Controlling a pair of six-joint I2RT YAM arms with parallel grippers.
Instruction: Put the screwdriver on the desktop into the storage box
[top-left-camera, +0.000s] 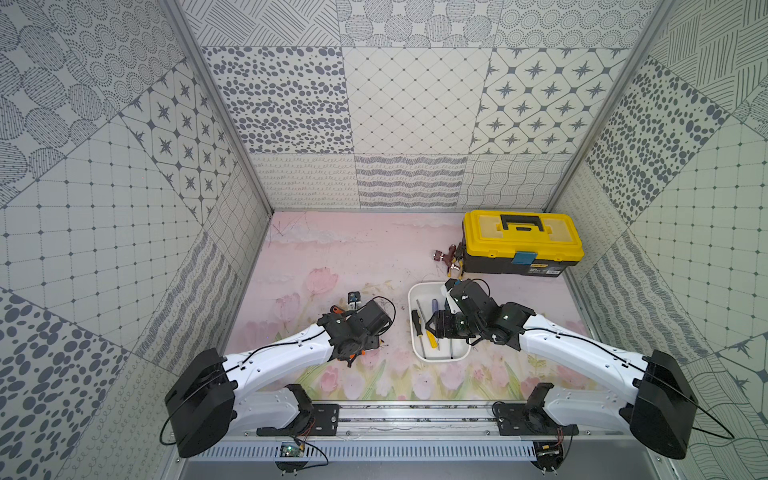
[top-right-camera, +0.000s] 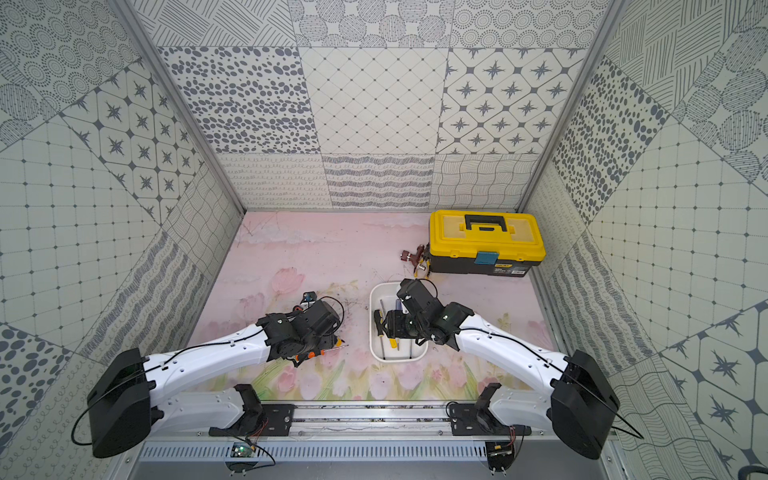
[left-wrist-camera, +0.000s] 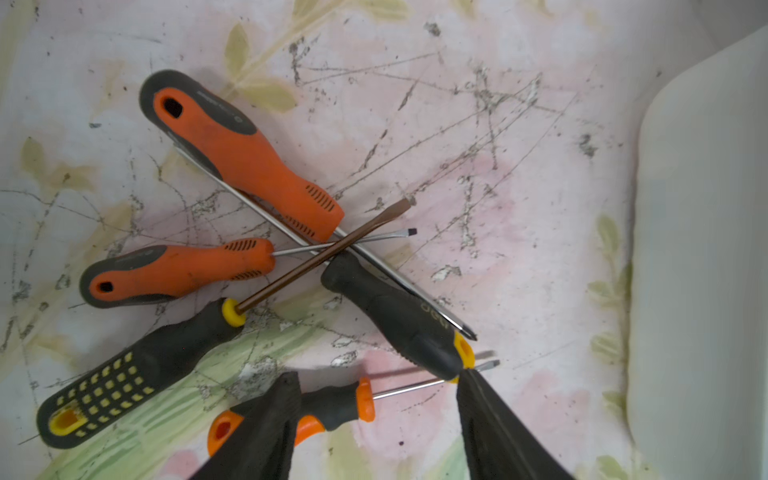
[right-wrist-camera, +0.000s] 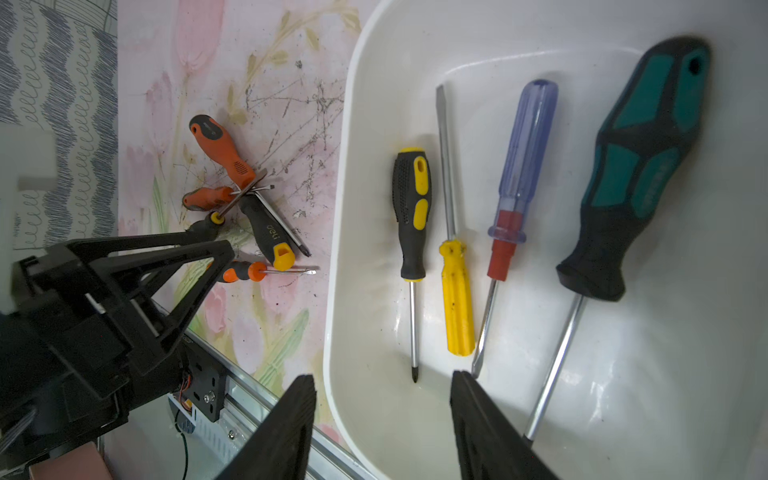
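Note:
Several loose screwdrivers lie crossed on the pink desktop, among them an orange-handled one (left-wrist-camera: 264, 168) and black ones with yellow trim (left-wrist-camera: 144, 372). My left gripper hangs open above them, nothing between its fingers. The white storage box (right-wrist-camera: 342, 240) holds several screwdrivers: a black-yellow one (right-wrist-camera: 412, 208), a yellow one (right-wrist-camera: 457, 304), a clear blue one (right-wrist-camera: 521, 152) and a large teal-black one (right-wrist-camera: 632, 160). My right gripper is over this box, its fingers apart and empty.
A yellow-and-black toolbox (top-left-camera: 520, 236) stands at the back right, with brown-and-metal items (top-left-camera: 444, 257) beside it. The back left of the desktop is clear. The left arm appears beside the box in the right wrist view.

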